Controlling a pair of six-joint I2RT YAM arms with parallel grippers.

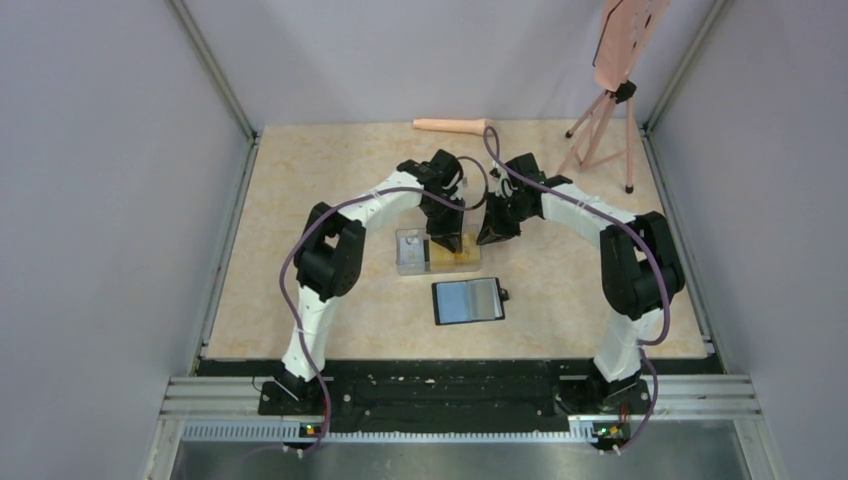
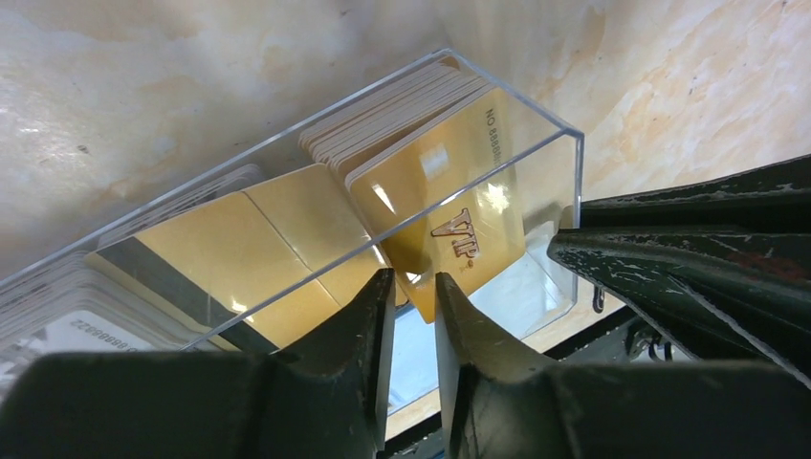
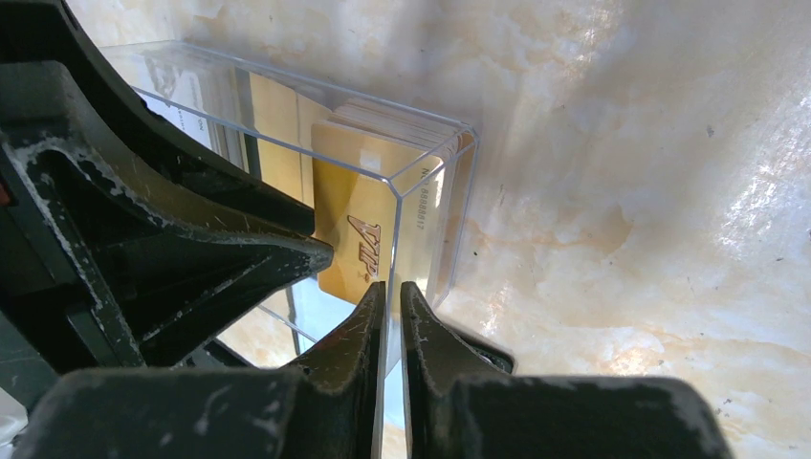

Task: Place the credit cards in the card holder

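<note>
Gold VIP cards (image 2: pixel 469 191) lean in a stack at the right end of a clear box (image 1: pixel 410 271). Over that box is my left gripper, its fingers parted by a narrow gap; the front gold card's lower corner shows behind this gap. Whether the fingers touch the card, I cannot tell. Right up at the box's right end, my right gripper is shut, its tips by the clear corner edge. In front of the box the card holder (image 1: pixel 469 301) lies open, with a blue left side and a greyish right side.
White cards (image 2: pixel 91 330) fill the box's left part, with more gold cards (image 2: pixel 258 239) in the middle. Both grippers are close together over the box. A pinkish tripod (image 1: pixel 606 120) stands at the back right; the table's left and right sides are clear.
</note>
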